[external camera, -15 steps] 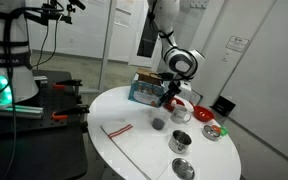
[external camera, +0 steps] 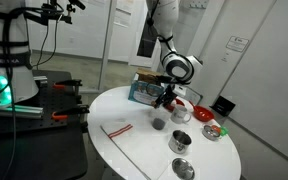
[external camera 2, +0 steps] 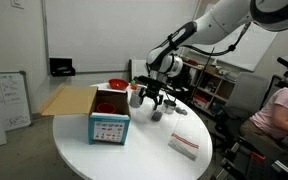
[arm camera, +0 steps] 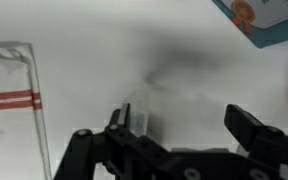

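My gripper is open above the white table, its two dark fingers well apart. Close to its left finger in the wrist view is a clear cup (arm camera: 137, 108), partly covered by the gripper. From the side, the greyish cup (external camera: 158, 123) rests on the table just in front of the gripper (external camera: 163, 103). The second exterior view has the cup (external camera 2: 156, 115) just beneath the gripper (external camera 2: 157, 104). Whether finger and cup touch cannot be told.
A white towel with red stripes (external camera: 134, 150) lies in front. To the right are a metal pot (external camera: 179, 142), a round lid (external camera: 183, 168), a white mug (external camera: 181, 116) and a red bowl (external camera: 222, 105). An open cardboard box (external camera 2: 107, 128) stands on the other side.
The arm has come down slightly, and the gripper has shifted a little toward the cup. The cup and the other objects have stayed in place.
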